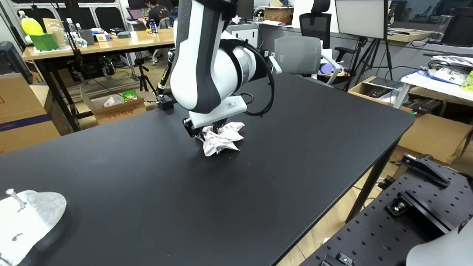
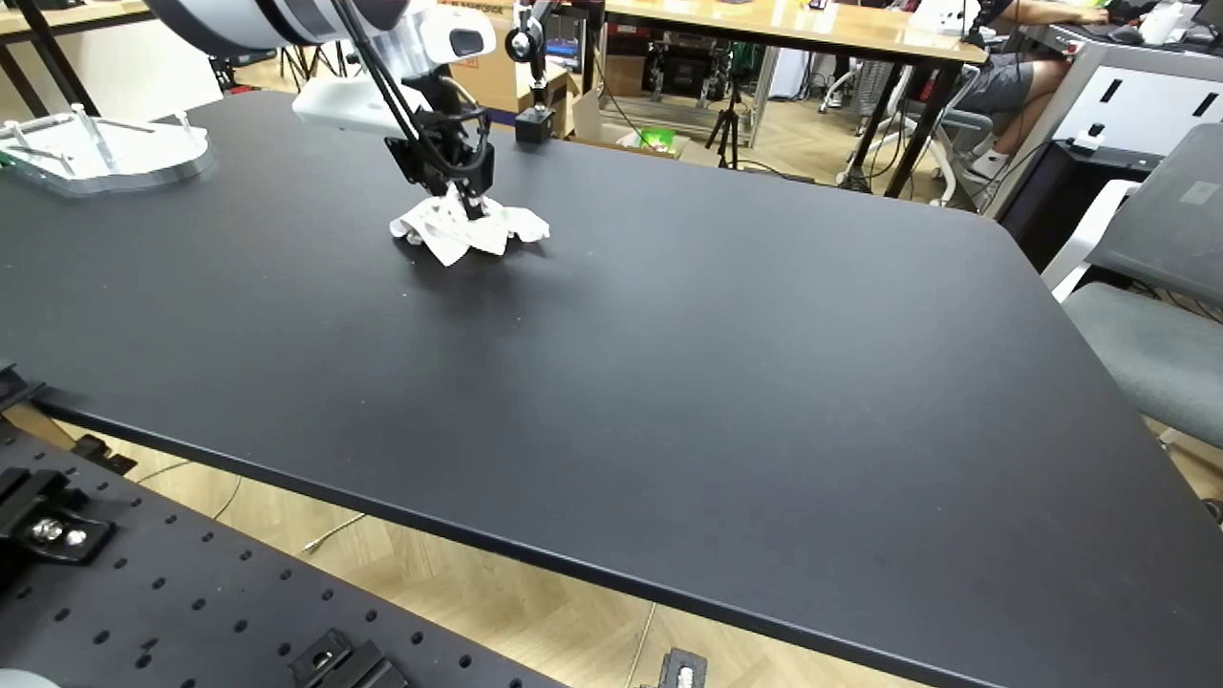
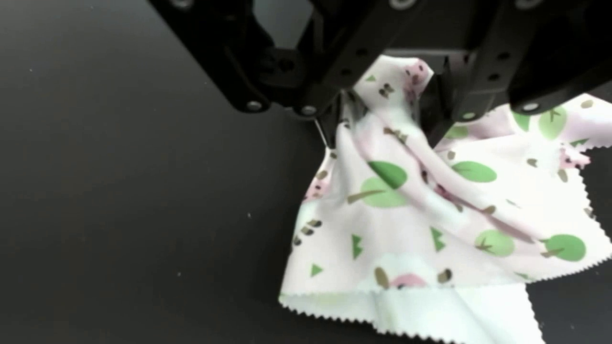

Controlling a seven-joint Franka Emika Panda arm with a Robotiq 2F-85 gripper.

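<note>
A white cloth (image 3: 390,235) printed with green trees and pink figures, its edge zigzag-cut, lies crumpled on the black table. In exterior view 1 the cloth (image 1: 223,138) sits right under the arm, and exterior view 2 shows the cloth (image 2: 470,229) bunched upward beneath the fingers. My gripper is down at the table with its fingers on either side of a gathered fold. The fingers stand part open, with folded cloth filling the space between them. How firmly they press on it cannot be told.
A silvery plate with upright pegs (image 1: 33,219) stands at the table's near left in exterior view 1. The black table (image 2: 745,378) is otherwise bare. A small dark stand (image 2: 534,124) is at its far edge.
</note>
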